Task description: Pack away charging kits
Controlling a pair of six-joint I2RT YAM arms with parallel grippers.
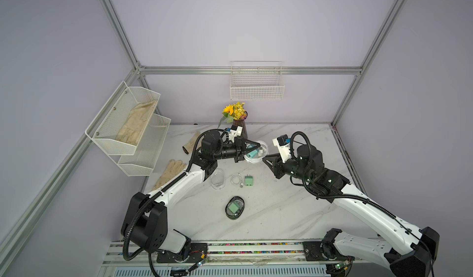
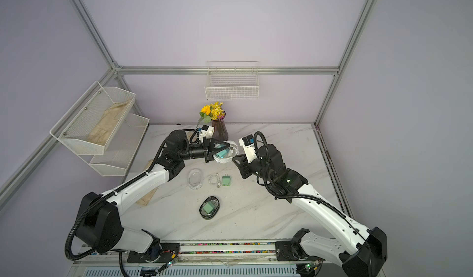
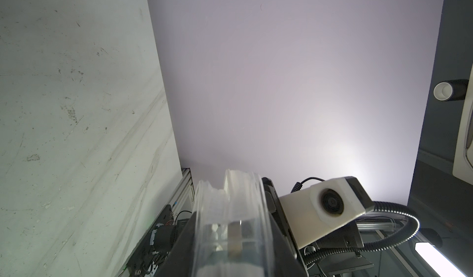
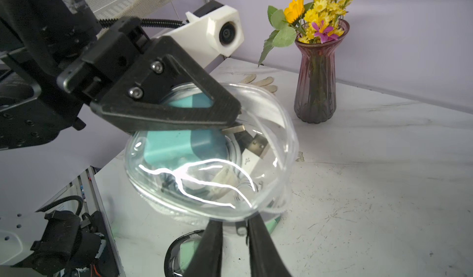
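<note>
In the right wrist view a clear zip case point(image 4: 276, 129) holds a teal charger point(image 4: 187, 146) and a white cable with a USB plug point(image 4: 256, 146). My left gripper point(image 1: 257, 147) is shut on this case, holding it above the table. Just below the case's near edge, my right gripper has its fingers apart, with a small zipper pull point(image 4: 241, 229) hanging at them. On the table lie a green charger point(image 1: 248, 180), a coiled white cable point(image 1: 236, 179), an empty-looking clear case point(image 1: 217, 179), and a black-rimmed case point(image 1: 235, 207) with a green charger inside.
A vase of flowers point(image 4: 317, 75) stands behind the held case. Wire shelves point(image 1: 128, 124) hang on the left wall, and a wire basket point(image 1: 257, 87) on the back wall. Beige gloves point(image 1: 170, 172) lie at the table's left. The table's right side is clear.
</note>
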